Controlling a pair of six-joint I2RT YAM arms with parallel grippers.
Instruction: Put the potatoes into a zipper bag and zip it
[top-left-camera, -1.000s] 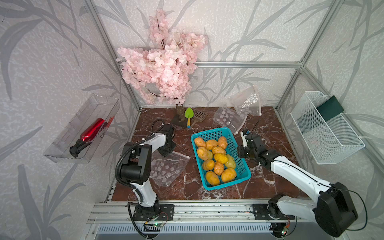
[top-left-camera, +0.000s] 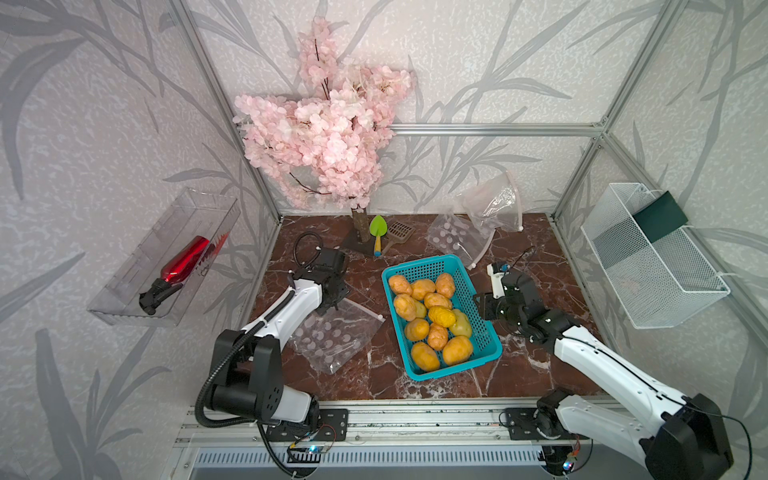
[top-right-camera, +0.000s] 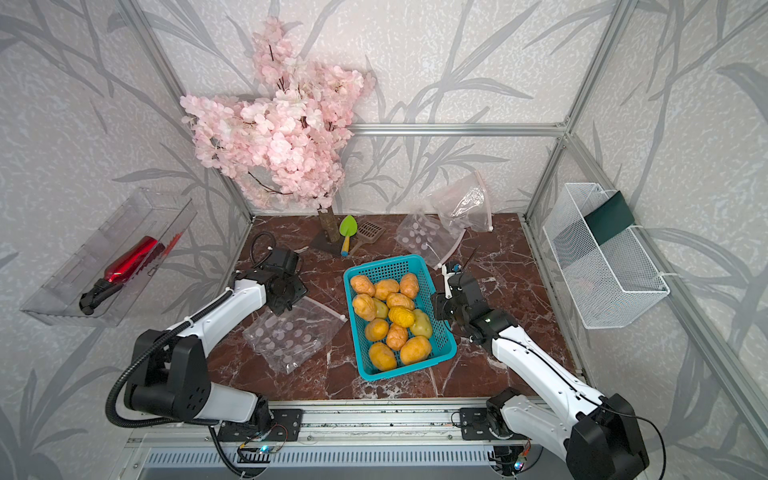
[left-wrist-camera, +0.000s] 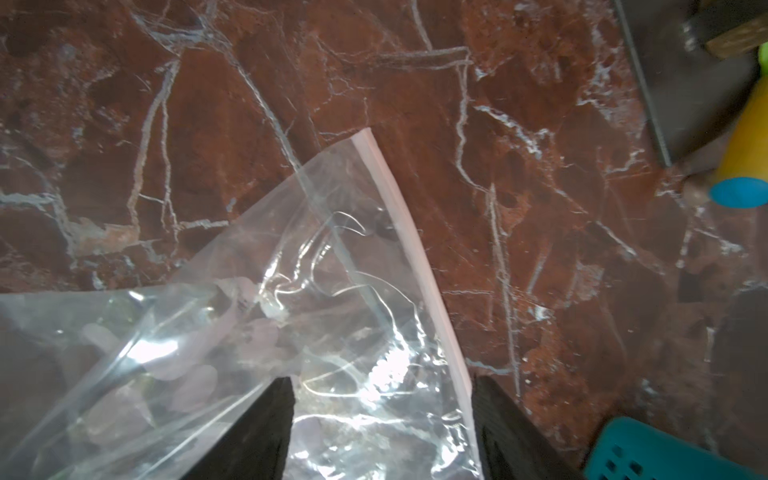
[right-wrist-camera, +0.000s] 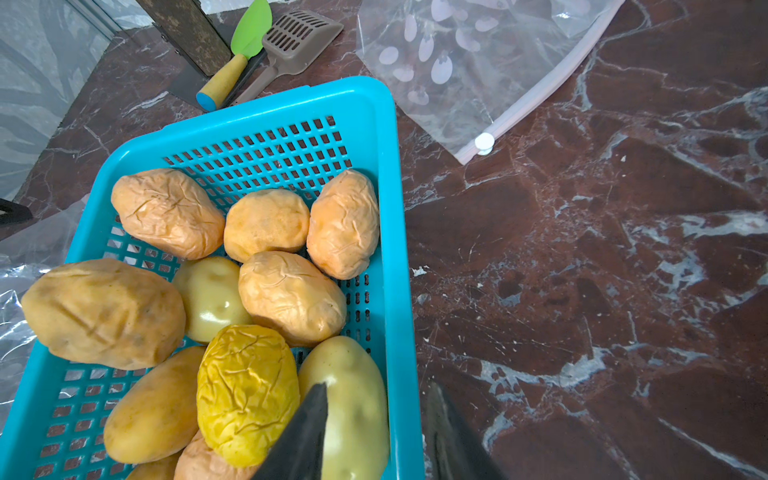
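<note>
A clear zipper bag (top-left-camera: 336, 340) lies flat on the left of the table, its pale zip strip (left-wrist-camera: 416, 264) along one edge. My left gripper hovers over it, open, fingers either side of bag film below. A turquoise basket (top-left-camera: 486, 352) holds several potatoes (right-wrist-camera: 288, 292), some wrinkled, one bright yellow (right-wrist-camera: 244, 392). My right gripper stands open at the basket's right rim, above it, with nothing seen between its fingers.
More clear bags (top-left-camera: 456, 240) lie at the back right. A green trowel (top-left-camera: 378, 228), a slotted scoop (top-left-camera: 400, 232) and a blossom vase (top-left-camera: 360, 228) stand at the back. The table right of the basket is mostly clear.
My left arm has shifted up, toward the front and left, its gripper still over the bag. My right arm has moved slightly. The bag's zip edge has shifted a little toward the front right, and the potatoes look unchanged.
</note>
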